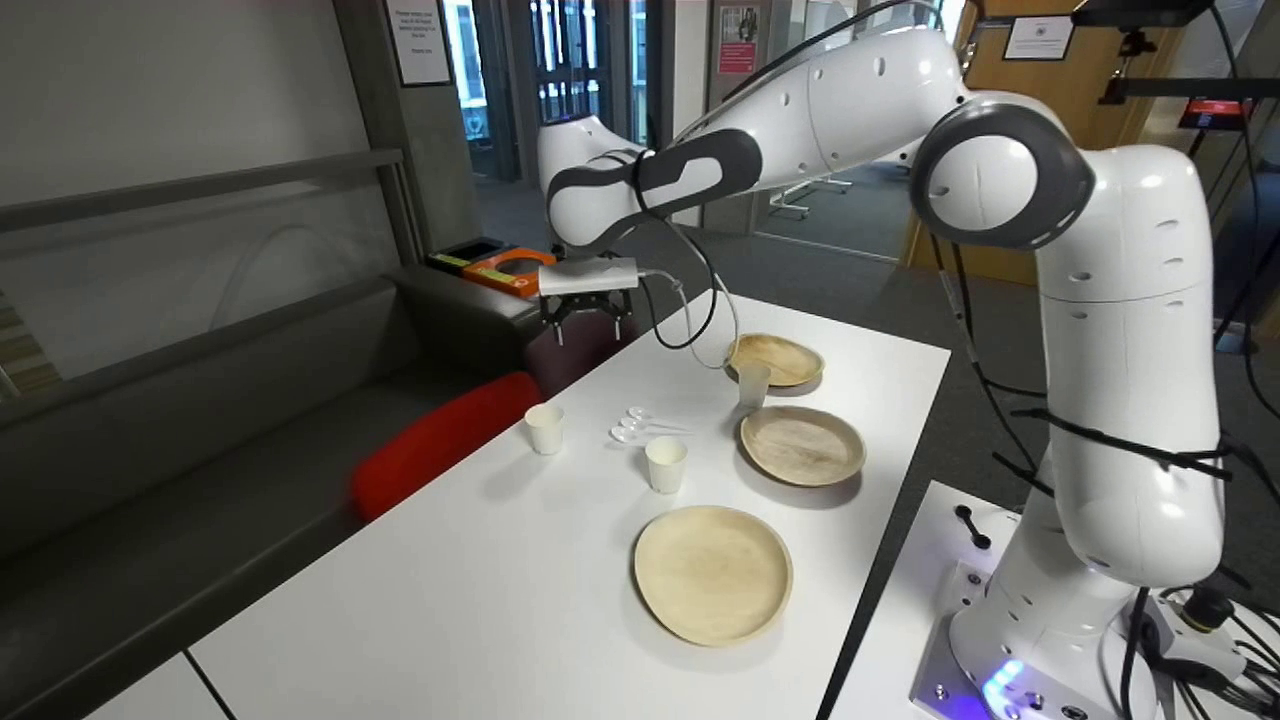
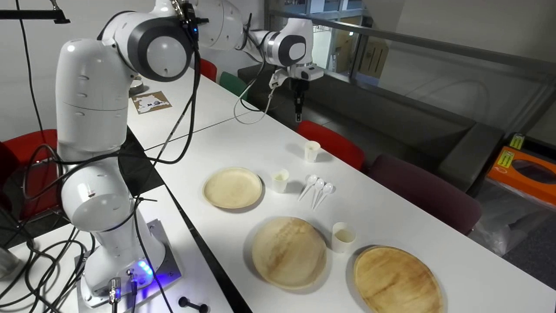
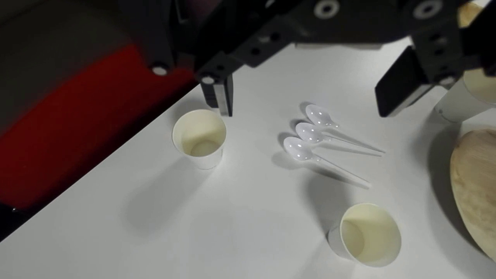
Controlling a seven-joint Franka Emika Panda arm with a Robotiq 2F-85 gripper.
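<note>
My gripper [image 1: 590, 337] hangs open above the far part of the table, nothing between its fingers; in the wrist view the gripper has its fingers wide apart. One white paper cup [image 3: 200, 137] stands upright near the sofa-side edge, seen just below the left finger. A second cup [image 3: 369, 237] is at the lower right of that view, and a third cup [image 2: 343, 237] stands between two plates. Three white plastic spoons [image 2: 316, 188] lie side by side among the cups. The three round plates are a pale one [image 1: 713, 576], a middle one [image 1: 801, 445] and a far one [image 1: 776, 360].
Along the table's far side are a red chair [image 1: 444, 438] and a dark chair [image 2: 425, 193], with a grey sofa [image 1: 216, 444] behind. A wide stretch of white table [image 1: 480, 612] lies bare beside the pale plate.
</note>
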